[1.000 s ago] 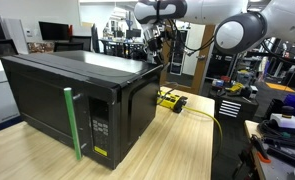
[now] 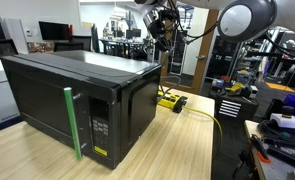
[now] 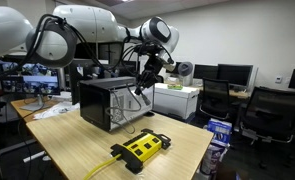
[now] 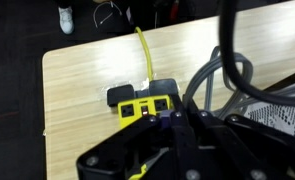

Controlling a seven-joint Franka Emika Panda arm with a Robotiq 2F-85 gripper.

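Note:
My gripper [image 3: 145, 80] is raised above the table behind the black microwave [image 2: 72, 100], whose back faces exterior view 2. A grey cord [image 4: 215, 72] runs up to the fingers in the wrist view, and my gripper looks shut on its end. What exactly sits between the fingertips is mostly hidden. The yellow power strip [image 3: 142, 149] lies flat on the wooden table, apart from the gripper. Seen from the wrist, the power strip [image 4: 137, 108] shows beyond and left of the fingertips.
A yellow cable [image 2: 215, 120] trails from the strip over the table edge. The table [image 2: 177, 150] is bare in front of the microwave. A green strip [image 2: 73, 122] stands against the microwave's front. Black office chairs [image 3: 272, 113] stand beyond the table.
In exterior view 1 the arm has risen from behind the microwave, and more of the hanging cord shows beneath it. The microwave and the power strip have stayed in place.

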